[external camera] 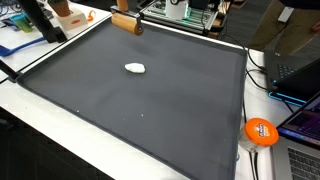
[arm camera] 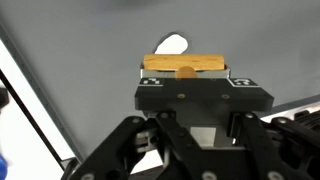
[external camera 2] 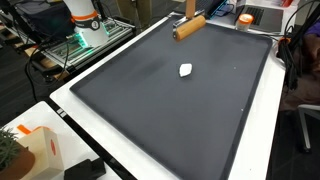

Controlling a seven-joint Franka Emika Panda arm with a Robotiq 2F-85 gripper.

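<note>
A wooden mallet-like tool, with a light brown cylindrical head (external camera: 127, 22) and an orange-brown handle rising from it, hangs at the far end of the dark mat (external camera: 150, 115). In the wrist view, its wooden head (arm camera: 190, 62) lies crosswise just beyond my gripper. The gripper is shut on the handle, which is mostly hidden. In exterior view 2, the head (external camera 2: 189, 28) hangs at the mat's far side, slightly tilted. A small white piece (external camera 2: 185, 70) rests flat on the mat, apart from the head, and shows beyond it in the wrist view.
An orange-lidded container (external camera: 260, 132) stands beside the mat on the white table. A laptop (external camera: 295, 80) is at the right edge. In exterior view 2, a potted plant (external camera 2: 12, 155) sits at the near left. Most of the mat is bare.
</note>
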